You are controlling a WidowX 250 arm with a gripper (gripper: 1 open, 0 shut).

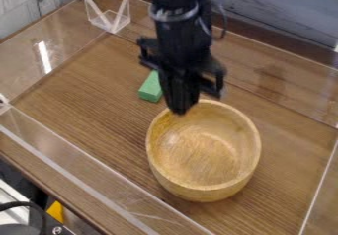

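My black gripper (177, 99) hangs blurred in the upper middle, over the back rim of a tan wooden bowl (205, 155) at the lower right. Motion blur hides its fingertips and whether anything is between them. A green block (150, 87) lies on the wooden surface behind and left of the bowl, partly covered by the gripper and arm.
A clear wire or plastic rack (109, 14) stands at the back left. The wooden surface (66, 81) is bare on the left and at the right. A black cable and a yellow object sit at the lower left edge.
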